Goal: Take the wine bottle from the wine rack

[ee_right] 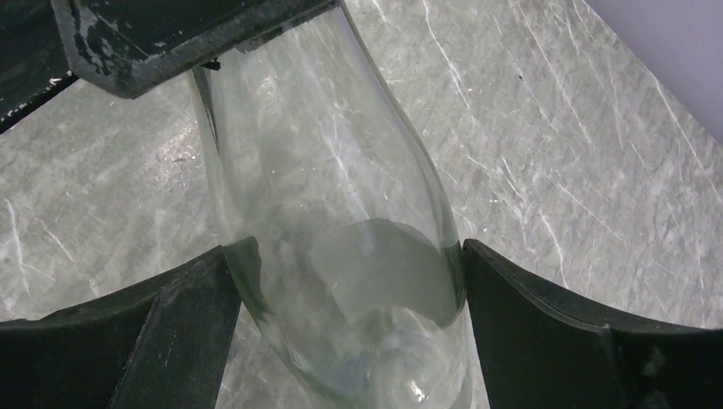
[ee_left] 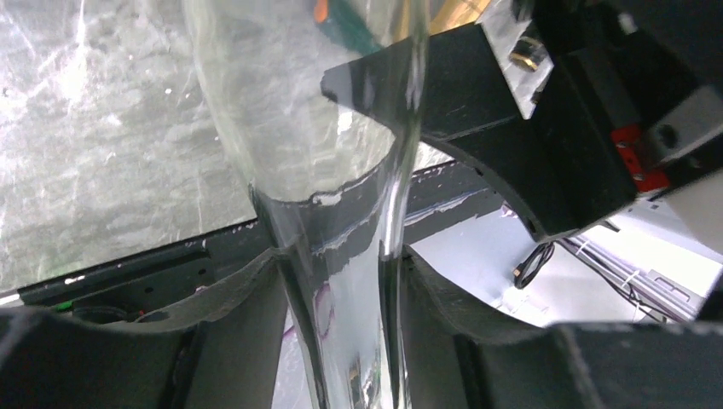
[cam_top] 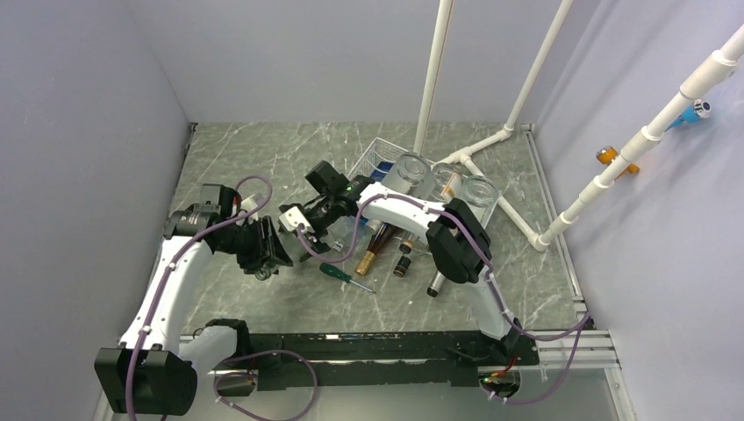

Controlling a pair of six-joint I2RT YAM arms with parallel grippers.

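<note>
A clear glass bottle (ee_left: 332, 162) stretches between my two grippers, clear of the wire rack (cam_top: 373, 146). In the left wrist view, the fingers of my left gripper lie along both sides of its narrow part, at the glass edges; how firmly they grip cannot be made out. The right wrist view has the wide body of the bottle (ee_right: 341, 170) between the fingers of my right gripper, which stand wide open at its sides. From above, both grippers face each other left of the rack, and the bottle is mostly hidden.
Several bottles remain in the rack, among them a clear one (cam_top: 409, 175) and a gold-necked dark one (cam_top: 373, 246). A green screwdriver (cam_top: 335, 271) lies before it. White pipes (cam_top: 526, 224) frame the right side. Bare counter shows at the back left.
</note>
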